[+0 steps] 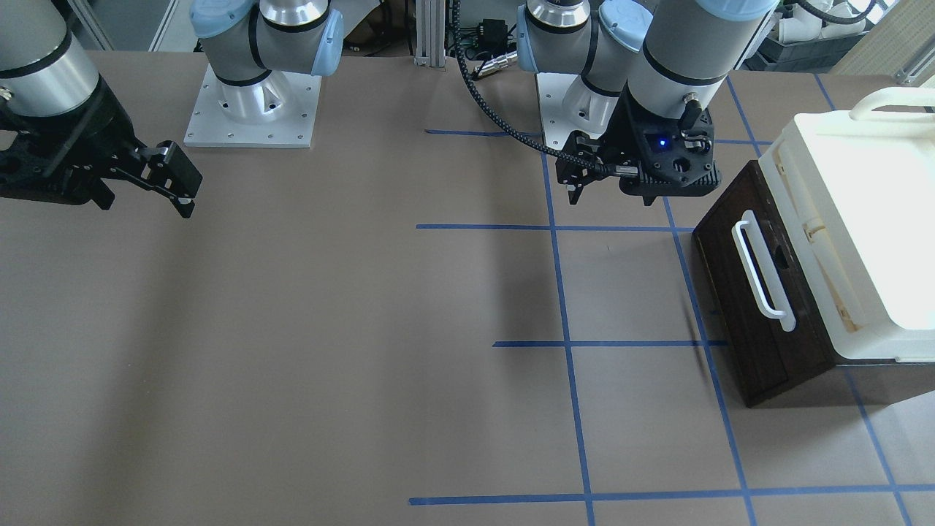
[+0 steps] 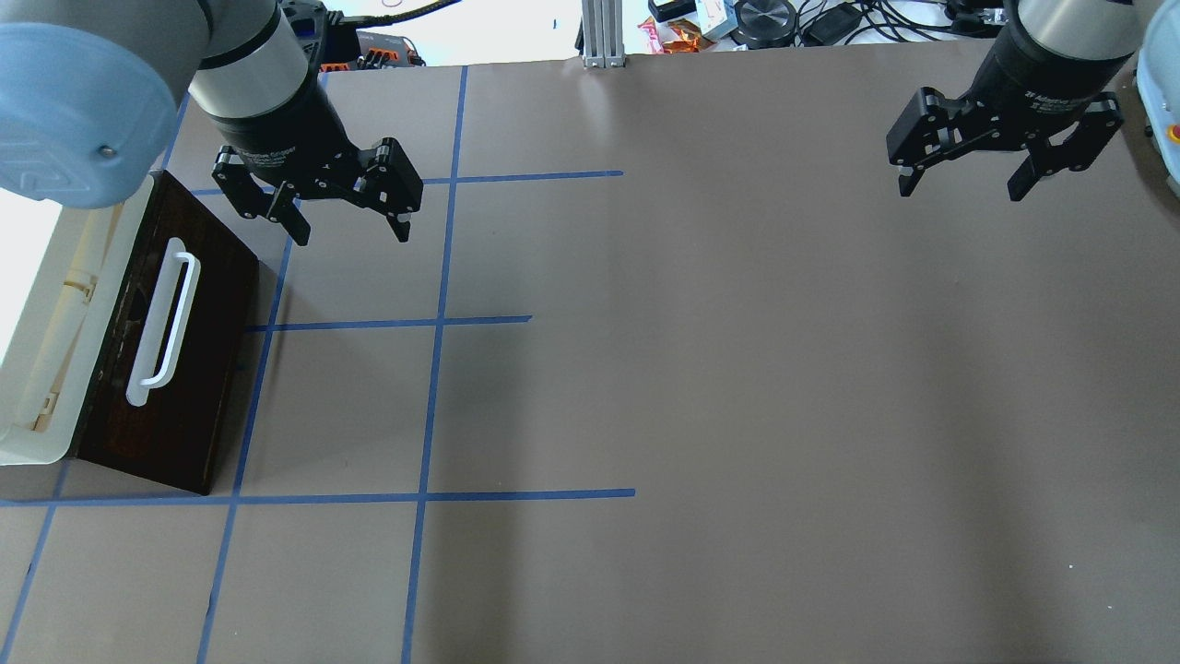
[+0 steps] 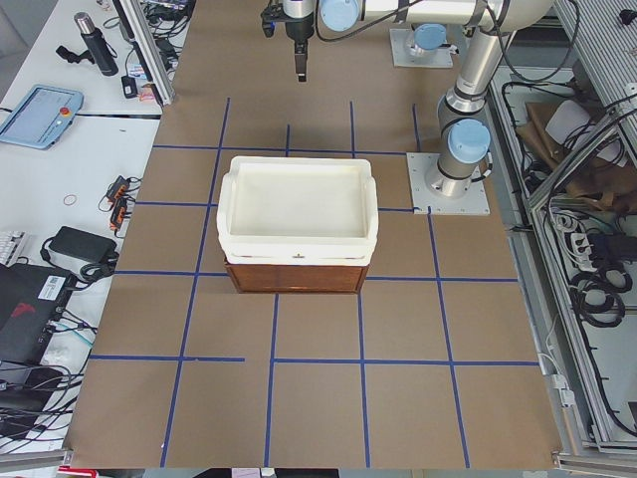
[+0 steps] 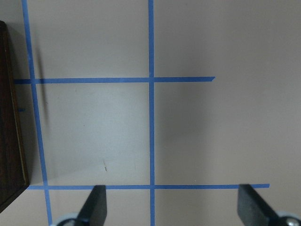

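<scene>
My gripper [image 2: 348,236] hangs open over the taped floor beside a dark wooden box [image 1: 754,351] with a white handle [image 1: 762,272] and a white tray [image 1: 868,228] on top. In the left wrist view both fingertips [image 4: 96,205] are far apart at the bottom, with only bare gridded surface between them; the box's dark side [image 4: 9,136] is at the left edge.
A second arm's gripper [image 2: 960,188] hangs at the other side. The middle of the floor [image 2: 719,365] is clear. Cables and small items lie beyond the edges.
</scene>
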